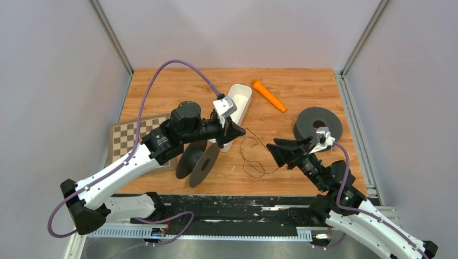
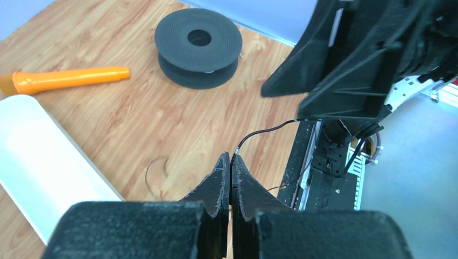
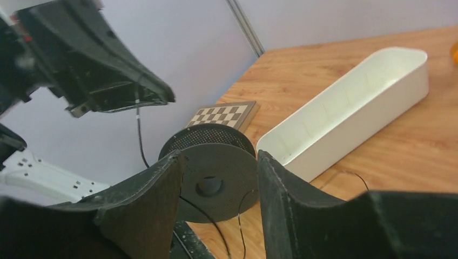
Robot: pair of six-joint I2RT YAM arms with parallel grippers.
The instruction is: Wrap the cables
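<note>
A thin dark cable runs through the pinched fingertips of my left gripper. It arcs across to the right gripper, where it touches the lower fingertip. In the top view, my left gripper [image 1: 243,131] is held above the table's middle, and loose loops of cable [image 1: 262,173] hang or lie below and to its right. The right gripper's fingers stand apart in the right wrist view, with a strand of cable [image 3: 208,217] slanting through the gap, not clamped. A dark spool [image 1: 205,164] stands on its edge near the table's front left.
Another spool [image 1: 302,123] lies flat at the right. The long white container [image 1: 241,99] is beside the left gripper, and an orange flashlight [image 1: 270,97] lies behind. A checkered board [image 1: 125,140] rests at the left. The front right of the table is clear.
</note>
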